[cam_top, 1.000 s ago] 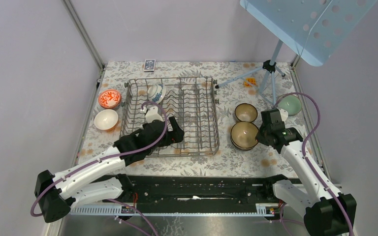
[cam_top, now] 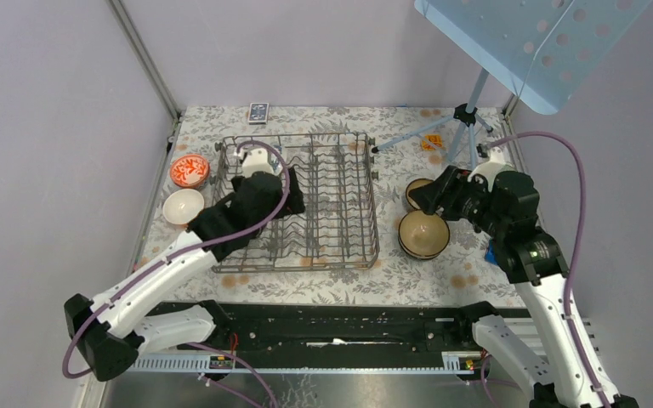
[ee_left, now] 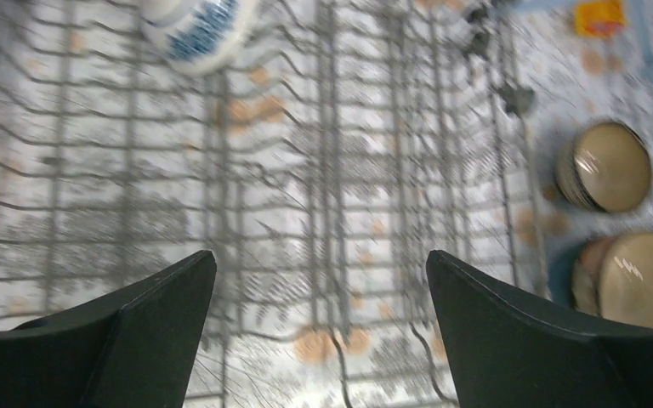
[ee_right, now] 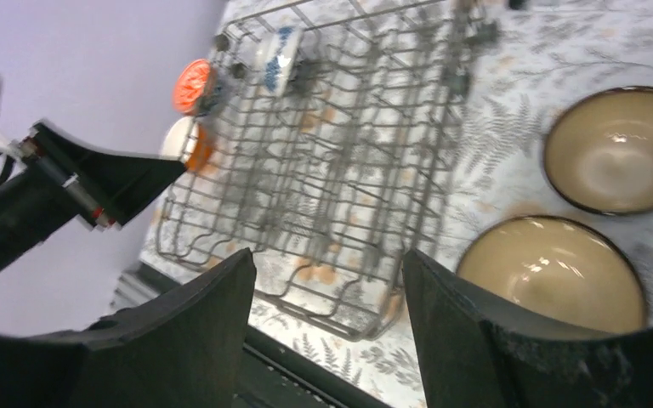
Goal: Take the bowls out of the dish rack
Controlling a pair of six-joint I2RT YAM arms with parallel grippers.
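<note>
A wire dish rack (cam_top: 349,255) holds a blue-and-white bowl (ee_left: 195,30), mostly hidden under the left arm from above. My left gripper (cam_top: 293,195) hovers over the rack, open and empty in its wrist view. My right gripper (cam_top: 429,197) is raised above stacked tan bowls (cam_top: 423,234) and a smaller tan bowl (ee_right: 612,149), with its fingers apart and nothing seen between them. Left of the rack are an orange-patterned bowl (cam_top: 189,170) and a white bowl (cam_top: 183,206).
A blue stand (cam_top: 476,93) occupies the back right, with a small orange item (cam_top: 431,140) by its legs. A card box (cam_top: 258,113) lies behind the rack. The front table strip is clear.
My right gripper has risen and moved left over the tan bowls. My left gripper has shifted back, farther over the blue-and-white bowl's side of the rack.
</note>
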